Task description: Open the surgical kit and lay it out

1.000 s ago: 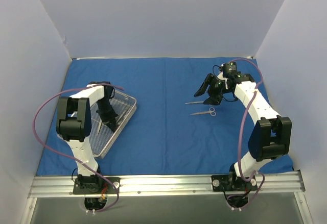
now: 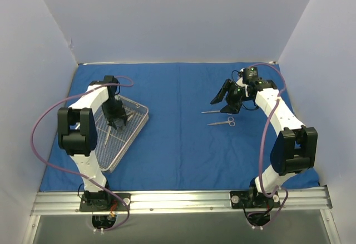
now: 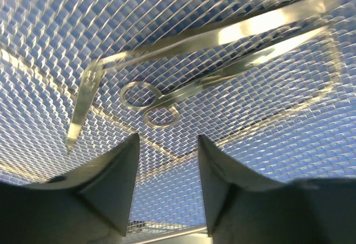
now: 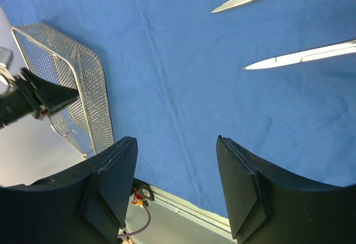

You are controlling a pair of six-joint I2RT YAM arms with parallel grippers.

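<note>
A mesh instrument tray lies at the left of the blue cloth. My left gripper is over it, open, fingers empty. Beneath it, the left wrist view shows tweezers, small scissors and another slim metal instrument. My right gripper hangs open over the right half, near scissors and another slim instrument lying on the cloth; the right wrist view shows their blades.
The blue cloth is clear in the middle and front. Walls enclose the back and sides; a metal rail runs along the front edge.
The right arm and the instruments on the cloth have not moved.
</note>
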